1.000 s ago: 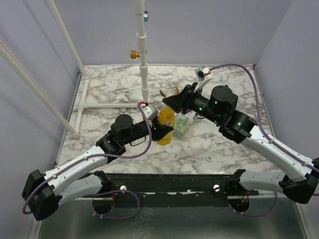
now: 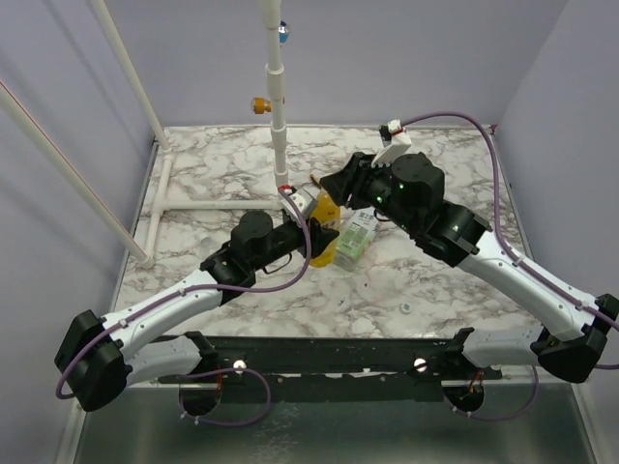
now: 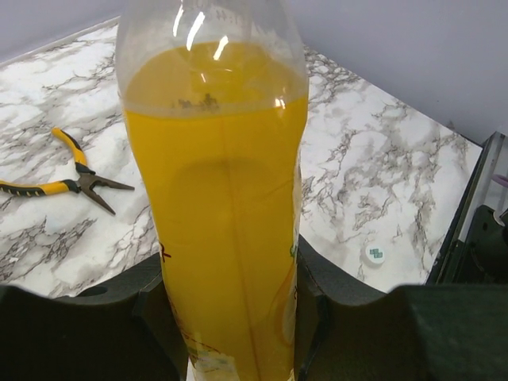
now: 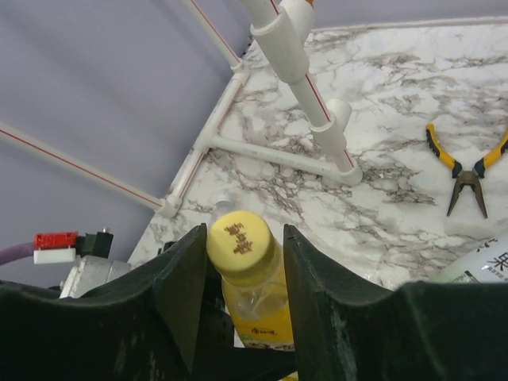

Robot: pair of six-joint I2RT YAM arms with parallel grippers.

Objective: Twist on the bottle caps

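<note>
My left gripper (image 2: 314, 237) is shut on an upright bottle of orange drink (image 3: 226, 206), which fills much of the left wrist view. My right gripper (image 2: 334, 184) is just over the bottle's top; in the right wrist view its fingertips stand either side of the yellow cap (image 4: 240, 242) on the bottle, part open. Whether they touch the cap is hard to tell. A second bottle (image 2: 354, 240) with a green label lies on the marble table just to the right of the held bottle.
Yellow-black pliers (image 4: 468, 178) lie on the table. A white pipe frame (image 2: 222, 205) stands at the left and back. A small white round piece (image 3: 373, 254) lies on the right. The table's right part is fairly clear.
Over the last second both arms and the held bottle moved slightly toward the back, and the right arm turned a little.
</note>
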